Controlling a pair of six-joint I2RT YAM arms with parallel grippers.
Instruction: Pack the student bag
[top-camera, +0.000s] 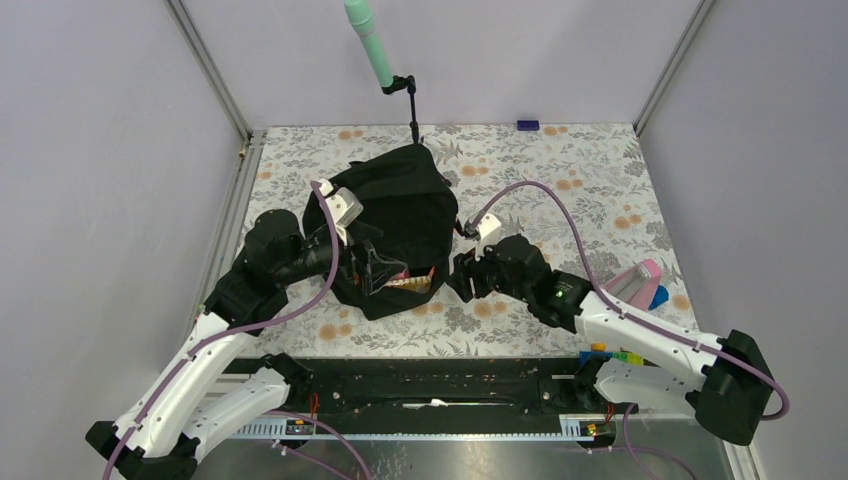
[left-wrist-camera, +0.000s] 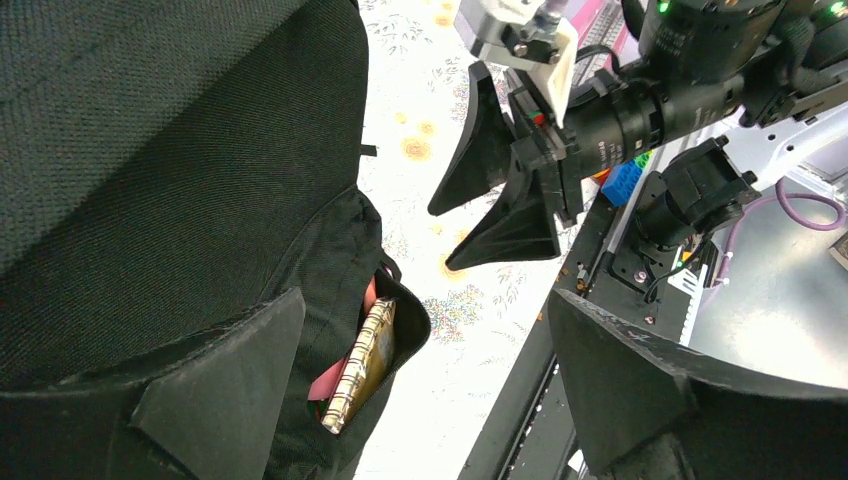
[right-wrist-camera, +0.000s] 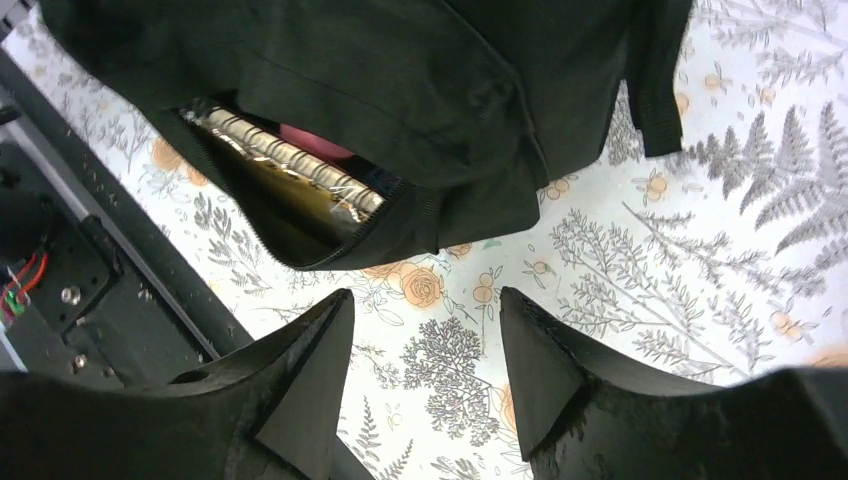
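Observation:
The black bag (top-camera: 405, 210) lies on the table with its pocket gaping toward the front. A notebook with a patterned spine (right-wrist-camera: 300, 165) sits inside that pocket, and something pink (right-wrist-camera: 315, 143) shows behind it. Over the bag's left front part hovers my left gripper (top-camera: 382, 268), open; no object is between its fingers in the left wrist view. Just right of the bag, my right gripper (top-camera: 463, 282) is apart from it, its fingers (right-wrist-camera: 305, 385) spread over bare tablecloth.
At the table's right edge lie a pink and grey item (top-camera: 635, 284) and a blue thing (top-camera: 659, 297). Colourful blocks (top-camera: 625, 356) sit at the front right, partly behind my right arm. A small dark blue block (top-camera: 528, 125) rests at the back edge. The right middle is crossed by my right arm.

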